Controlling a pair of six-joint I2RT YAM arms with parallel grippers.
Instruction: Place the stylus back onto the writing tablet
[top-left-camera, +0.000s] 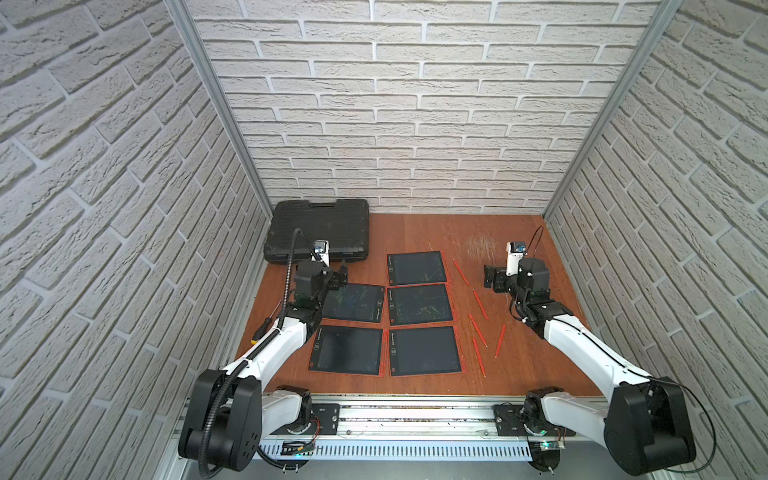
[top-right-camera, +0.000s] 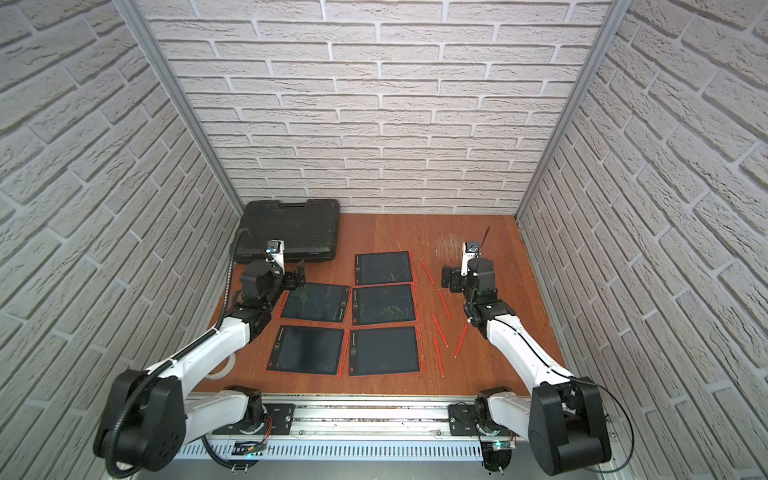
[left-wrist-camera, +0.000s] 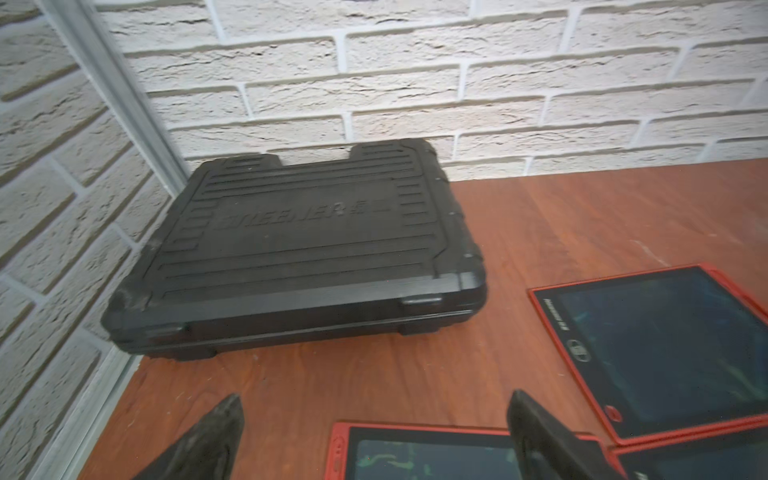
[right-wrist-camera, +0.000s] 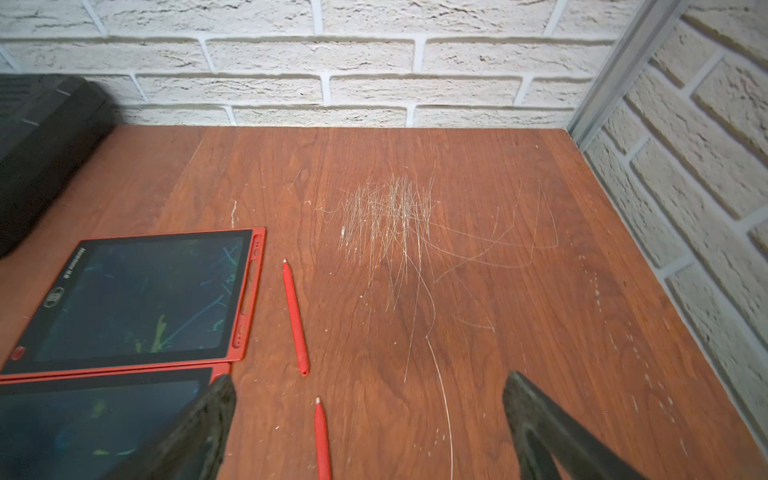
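Note:
Five red-framed writing tablets (top-left-camera: 420, 350) lie on the wooden table, left and centre. Several red styluses (top-right-camera: 427, 270) lie loose to the right of them; the right wrist view shows one stylus (right-wrist-camera: 293, 317) beside the far tablet (right-wrist-camera: 144, 297) and another (right-wrist-camera: 321, 440) nearer. My left gripper (top-left-camera: 336, 277) is raised over the upper part of the left tablets, its fingers apart and empty. My right gripper (top-left-camera: 493, 277) hangs above the table to the right of the tablets, among the styluses, also open with nothing between its fingers.
A black case (left-wrist-camera: 312, 232) sits at the back left, against the wall. The back right of the table is bare apart from scratches. Brick-patterned walls close in the sides and back.

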